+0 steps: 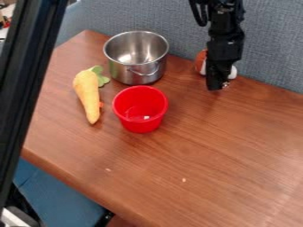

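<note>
My black gripper [218, 82] points down at the back of the wooden table, in front of a small orange and white object [200, 60] that it partly hides. Its fingertips look shut, and I cannot make out anything held between them. To the left stand a steel pot [136, 59] and, in front of that, a red plastic bowl [141, 110]. A yellow carrot-like toy [88, 93] with green leaves lies at the left.
The right and front of the table [201, 168] are clear. A grey padded panel [272, 44] runs along the back, and a dark post [30, 71] crosses the view at the left.
</note>
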